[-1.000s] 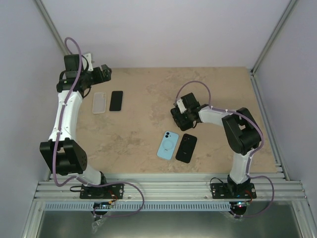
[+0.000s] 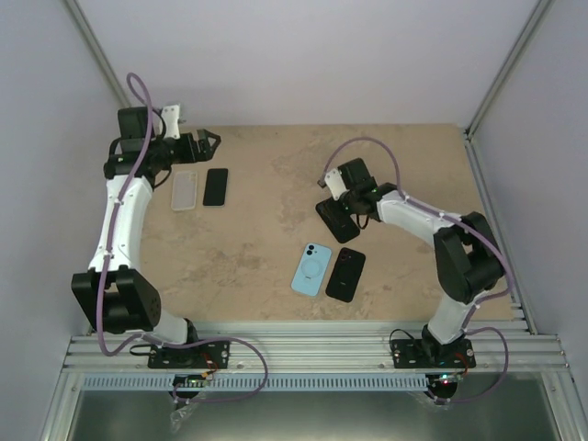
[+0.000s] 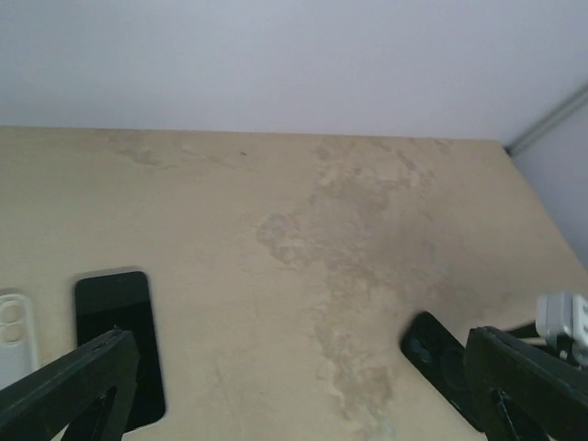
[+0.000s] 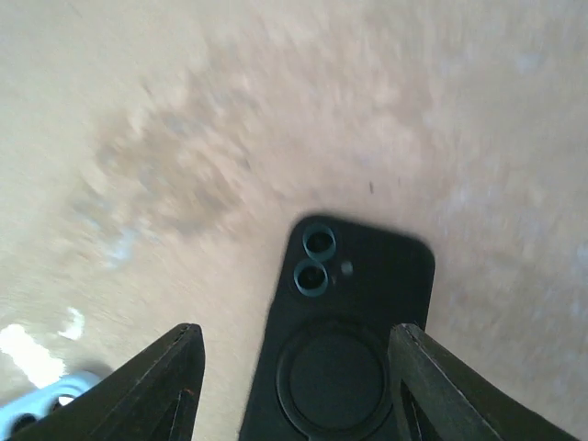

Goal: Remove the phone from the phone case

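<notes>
My left gripper (image 2: pixel 204 147) is open and raised at the back left, its fingers wide apart in the left wrist view. My right gripper (image 2: pixel 340 197) is over a black phone (image 2: pixel 338 225) at the centre right. In the right wrist view that phone (image 4: pixel 331 367) lies back up with two lenses and a ring, between and below the widely spaced fingers; I cannot tell whether they hold anything. Whether it is in a case is unclear. The left wrist view also shows it (image 3: pixel 432 358), partly hidden by a finger.
A clear case (image 2: pixel 184 190) and a black phone (image 2: pixel 215 186) lie at the back left. A light blue phone or case (image 2: pixel 310 269) and another black one (image 2: pixel 345 276) lie at the front. The table's back right is clear.
My right gripper has shifted up and right in the top view, uncovering more of the black phone. The left gripper has moved slightly right.
</notes>
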